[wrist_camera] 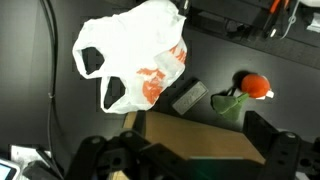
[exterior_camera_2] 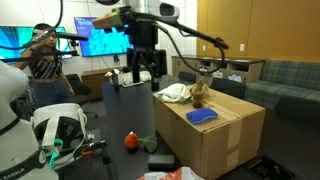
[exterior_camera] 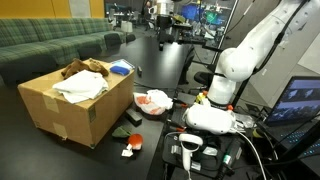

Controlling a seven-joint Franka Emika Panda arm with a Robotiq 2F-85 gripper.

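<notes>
My gripper hangs open over the table, with nothing between its fingers. Exterior view 2 shows the gripper (exterior_camera_2: 137, 80) well above the table things. Below it in the wrist view lie a crumpled white bag with red print (wrist_camera: 135, 55), a small black block (wrist_camera: 189, 97), a green item (wrist_camera: 229, 105) and a red round thing (wrist_camera: 255, 86). The cardboard box (exterior_camera_2: 207, 140) stands alongside; on top are a blue item (exterior_camera_2: 202, 115), a white cloth (exterior_camera_2: 176, 93) and a brown plush-like thing (exterior_camera_2: 200, 92).
In exterior view 1, the box (exterior_camera: 65, 118) stands left of the loose things, a raised obstacle. Cables and tools crowd the arm's base (exterior_camera: 208, 118). A laptop (exterior_camera: 296, 112) sits at the far right. Dark floor left of the box is clear.
</notes>
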